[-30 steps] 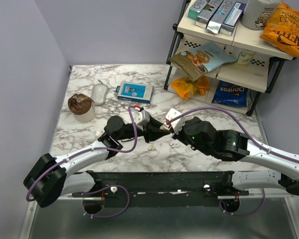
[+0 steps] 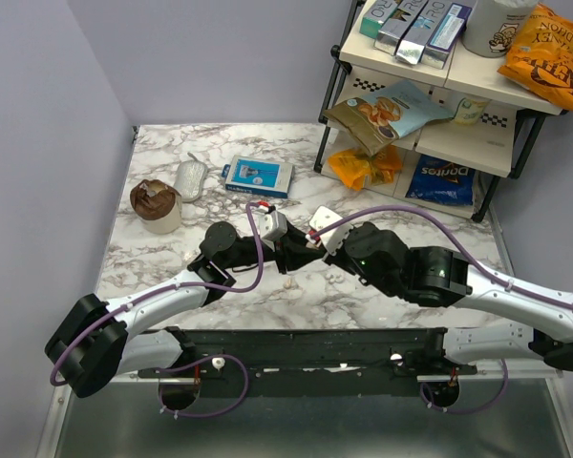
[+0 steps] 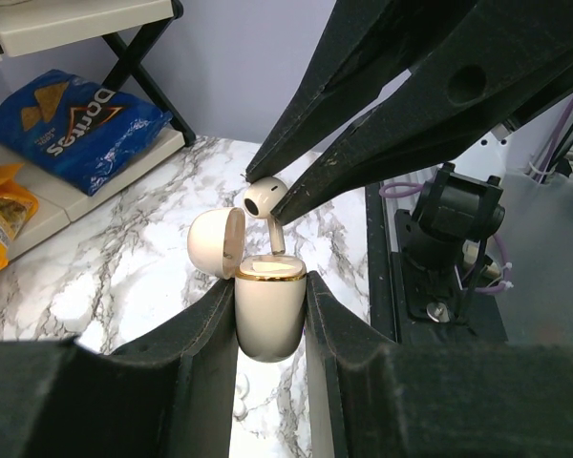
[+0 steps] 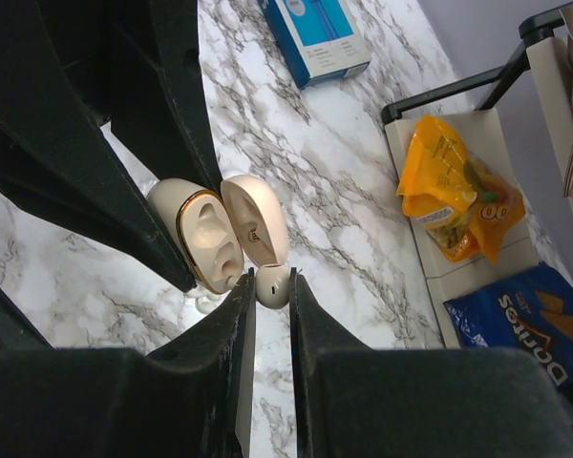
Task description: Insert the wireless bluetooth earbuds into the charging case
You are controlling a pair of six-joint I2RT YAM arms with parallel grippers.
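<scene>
The white charging case (image 3: pixel 270 320), lid raised, is clamped in my left gripper, with a gold band round its rim. Just above the case, my right gripper is shut on a white earbud (image 3: pixel 265 197), whose stem points down at the case's open top. In the right wrist view the case's inside (image 4: pixel 213 239) shows hollow slots, and the earbud (image 4: pixel 272 284) is beside its lower end, partly overlapping in view. Whether its stem tip touches the case I cannot tell. From above, both grippers meet over the table's middle, hiding case and earbud.
A small white object (image 2: pixel 289 282), perhaps the other earbud, lies on the marble table below the grippers. A blue box (image 2: pixel 258 176), a paper-wrapped pot (image 2: pixel 156 206) and a shelf with snack bags (image 2: pixel 444 179) stand further back.
My right gripper has shifted slightly left, closer against the left one. The left arm looks unmoved.
</scene>
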